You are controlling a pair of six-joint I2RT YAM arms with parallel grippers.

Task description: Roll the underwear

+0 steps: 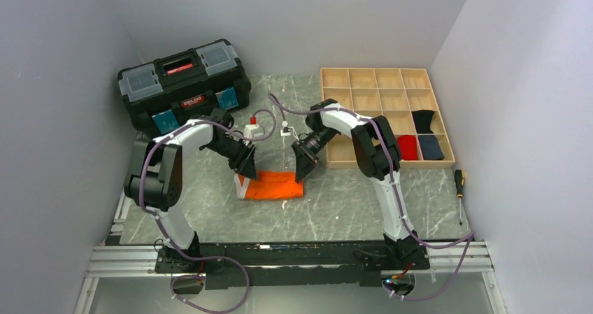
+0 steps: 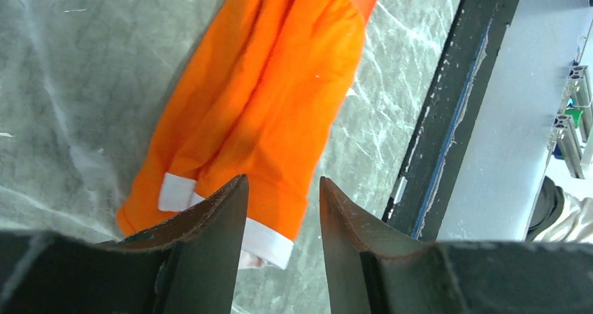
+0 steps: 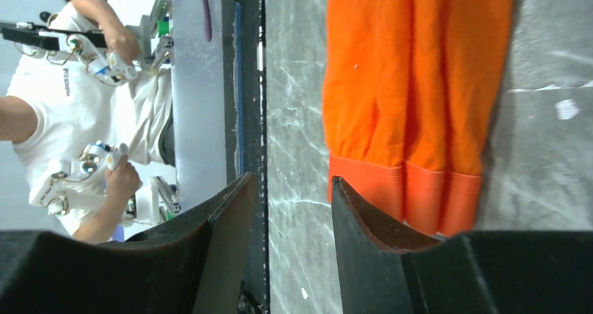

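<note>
The orange underwear [image 1: 269, 187] lies folded into a long strip on the table, its white-banded end to the left. My left gripper is open above that end; the white band [image 2: 269, 243] shows between and behind its fingers, and nothing is gripped. Over the other end is my right gripper, also open. In the right wrist view the orange hem [image 3: 423, 195] of the underwear [image 3: 377, 69] runs behind one finger, and the gap between the fingers holds no cloth. Lengthwise folds run along the strip.
A wooden divider box [image 1: 349, 98] at the back right holds black, red and dark blue cloths in some compartments. A black toolbox [image 1: 185, 84] stands at the back left. By the right wall lies a screwdriver [image 1: 459, 184]. The table's front is clear.
</note>
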